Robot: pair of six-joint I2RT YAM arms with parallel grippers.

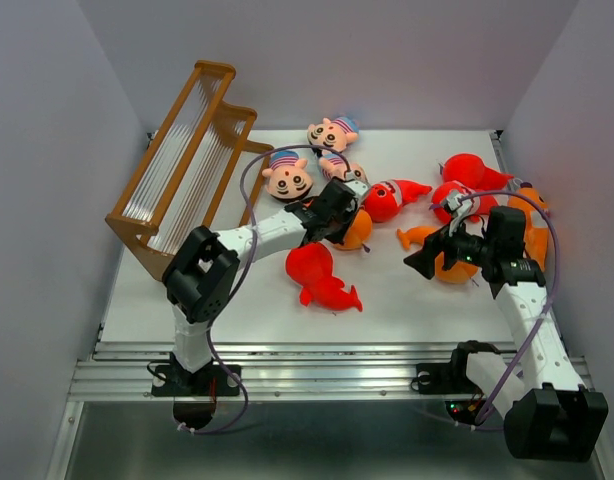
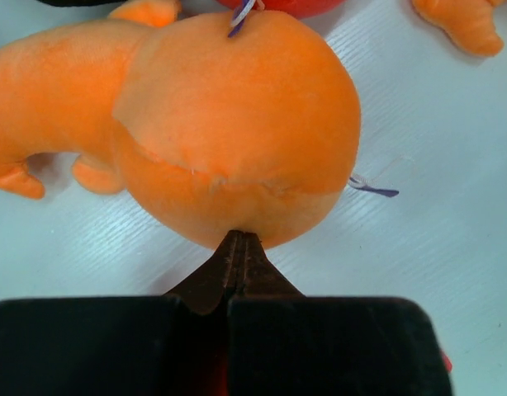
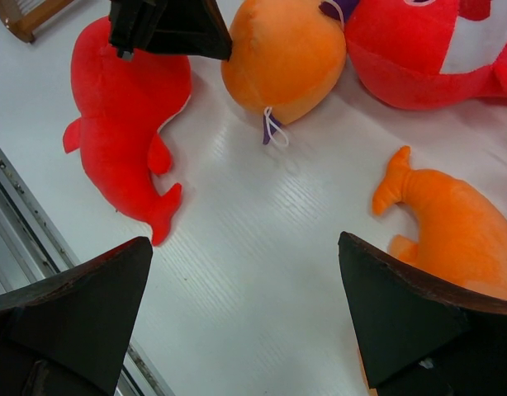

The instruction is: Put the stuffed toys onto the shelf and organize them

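Observation:
An orange stuffed toy [image 2: 237,115] lies on the table beneath my left arm. My left gripper is shut with nothing between its fingers, its closed tips against the edge of the toy's round body. In the top view the left arm hides part of that toy [image 1: 357,232]. My right gripper hangs open and empty, above bare table beside a second orange toy [image 3: 464,227]. A red toy [image 1: 322,278] lies in front of the left gripper, and another red one [image 1: 390,199] behind it. The wooden shelf [image 1: 194,150] stands at the left; its visible tiers look empty.
Several pink-faced toys in striped caps [image 1: 288,177] sit at the back, close to the shelf. More red toys [image 1: 472,172] and an orange one [image 1: 530,228] crowd the right side. The table [image 1: 407,315] is clear at its front middle.

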